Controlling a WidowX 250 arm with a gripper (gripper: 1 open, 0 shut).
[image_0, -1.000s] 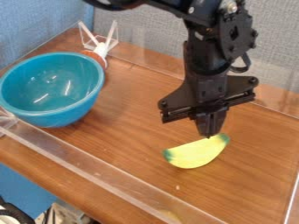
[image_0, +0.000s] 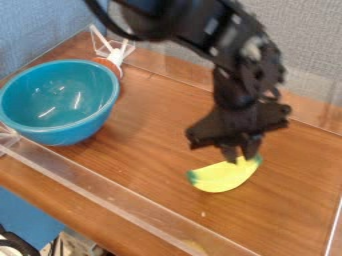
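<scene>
A yellow toy banana (image_0: 219, 178) with green ends lies on the wooden table in the middle right of the camera view. My black gripper (image_0: 238, 154) hangs blurred just above it, its fingertips at or near the banana's upper right part. Whether it is open or shut is unclear.
A teal bowl (image_0: 60, 100) sits at the left, with an orange and white object (image_0: 108, 60) behind it. Clear rails run along the table's front and back. The table right of the bowl is mostly free.
The gripper came down a little toward the banana. The banana looks unmoved.
</scene>
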